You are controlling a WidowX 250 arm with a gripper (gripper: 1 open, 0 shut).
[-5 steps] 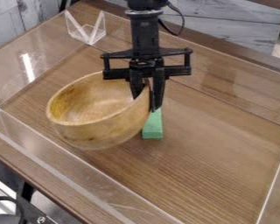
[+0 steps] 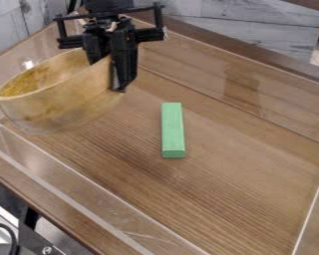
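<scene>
My black gripper (image 2: 119, 62) is at the upper left, shut on the rim of a large wooden bowl (image 2: 53, 98), which it holds tilted above the table. The fingers are partly hidden by the bowl's edge. A green bar (image 2: 173, 129) lies on the wooden table to the right of the bowl, apart from it.
The right and front of the wooden table (image 2: 229, 199) are clear. A white marbled wall (image 2: 242, 25) runs along the back. A black cable (image 2: 0, 234) shows at the lower left corner, off the table's edge.
My gripper and the bowl have moved left and up, away from the green bar, which now shows fully.
</scene>
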